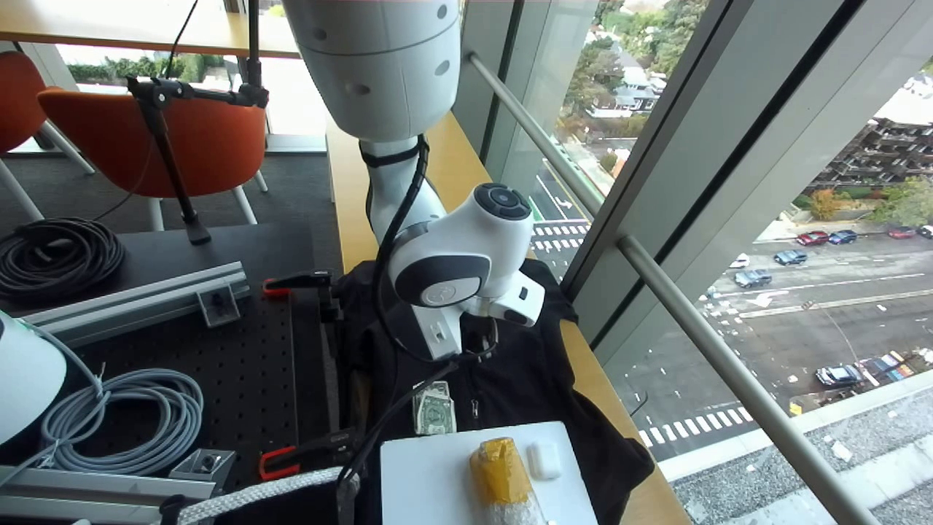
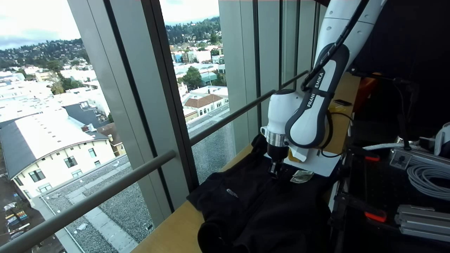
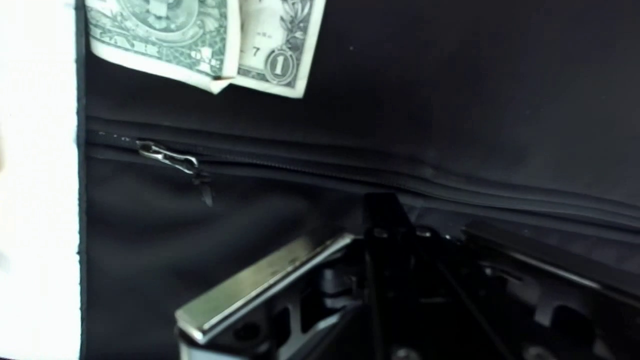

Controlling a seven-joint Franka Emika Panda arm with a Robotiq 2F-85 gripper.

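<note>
A black zip-up garment [image 2: 270, 215] lies spread on the wooden ledge. Its zipper line crosses the wrist view, with a metal zipper pull [image 3: 168, 157] at the left. Folded dollar bills [image 3: 162, 30] rest on the cloth beside the zipper; the bills [image 1: 434, 410] also show in the first exterior view, close to a white board. Low over the garment, my gripper points down near the zipper line, away from the pull and bills. Its fingers are shut, and nothing shows between them. Whether the tips touch the cloth is hard to tell against the black.
The white board [image 1: 420, 490] carries a yellow-wrapped package [image 1: 503, 472] and a small white case [image 1: 544, 459]. Window and railing [image 1: 700, 324] bound one side; a black pegboard table [image 1: 236, 350] with clamps, cables and aluminium rails bounds the other.
</note>
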